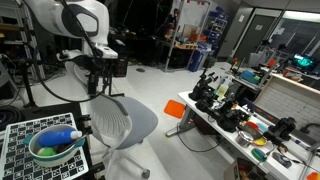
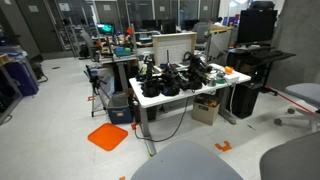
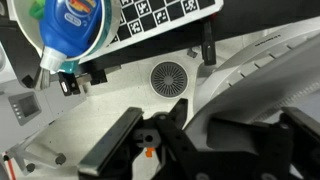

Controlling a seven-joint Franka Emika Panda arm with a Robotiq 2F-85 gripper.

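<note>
A blue bottle lies in a bowl on the black table, with some greenish contents beside it. In the wrist view the bottle shows a label and a pale nozzle, at the upper left. My gripper hangs above the table's edge, up and to the right of the bowl and apart from it. Its dark parts fill the bottom right of the wrist view; how far its fingers stand apart is unclear, and nothing held can be made out.
A black-and-white patterned board lies under the bowl. The chair with a pale mesh back stands close under the gripper, against the table's side. A cluttered white table stands farther off, with open floor between.
</note>
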